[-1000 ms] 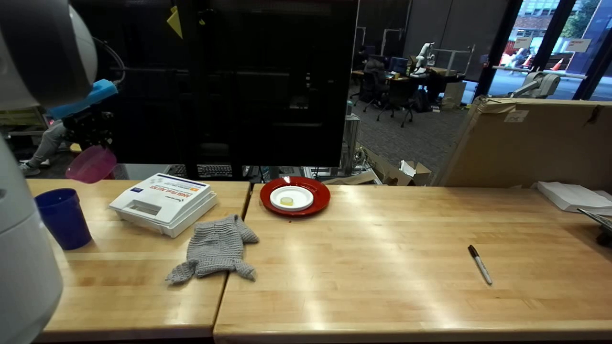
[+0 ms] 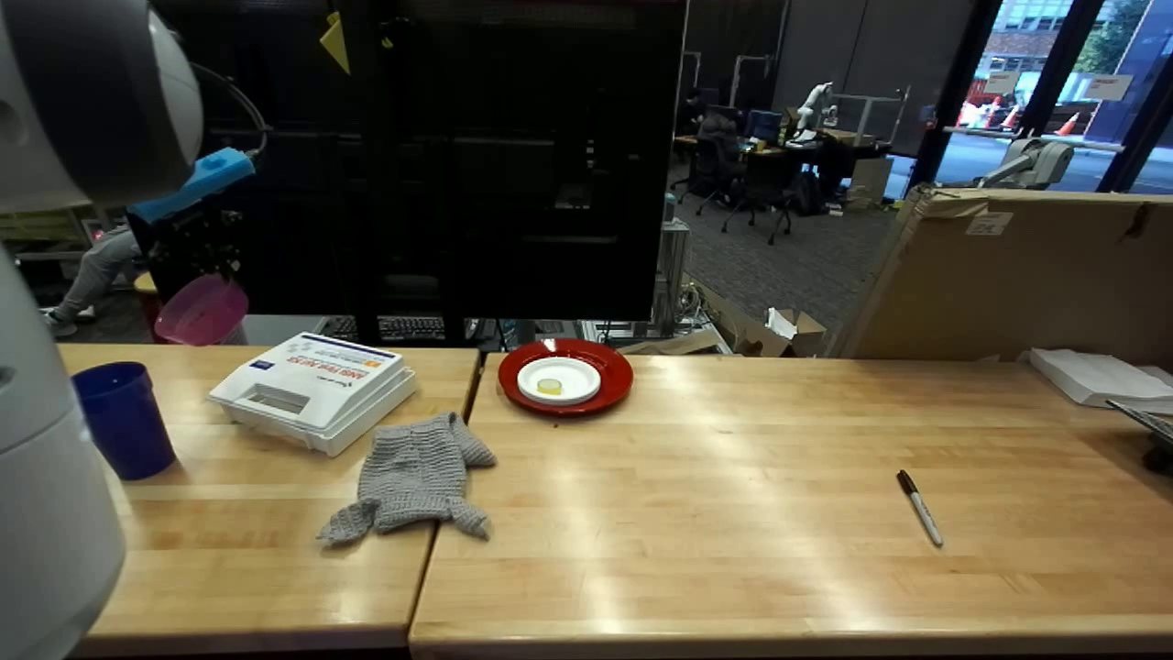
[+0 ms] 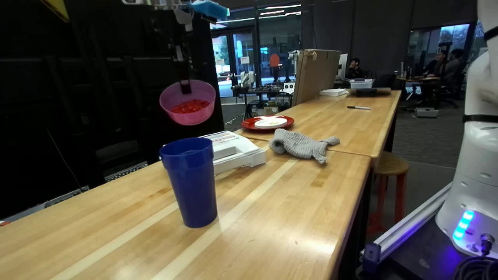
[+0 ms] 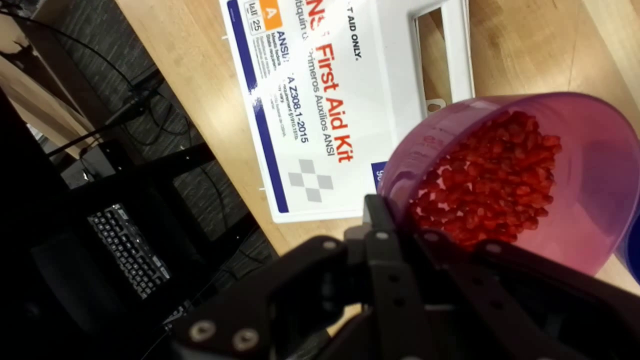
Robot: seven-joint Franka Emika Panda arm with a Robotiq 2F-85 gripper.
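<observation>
A translucent pink bowl (image 3: 187, 114) hangs in the air, tilted, above the table's far edge. Small red pieces (image 4: 489, 180) lie heaped inside it, toward one side. In the wrist view my gripper is shut on the bowl's rim, one finger outside the wall and the other inside. Below and beside the bowl, a blue cup (image 3: 190, 184) stands upright on the table; only a sliver of it shows at the right edge of the wrist view. The white first aid kit (image 2: 313, 379) lies flat under the bowl's side, with a gap between them.
A grey knitted cloth (image 2: 415, 475) lies right of the kit. Farther along, a red plate (image 2: 618, 381) holds a white dish (image 2: 594, 379) with something small and yellowish. A marker (image 2: 920, 508) lies on the right table, mostly clear.
The bowl and gripper have moved a little to the right and slightly up in exterior view 1, and the bowl's tilt looks changed. Cup, kit, cloth and plate stay put.
</observation>
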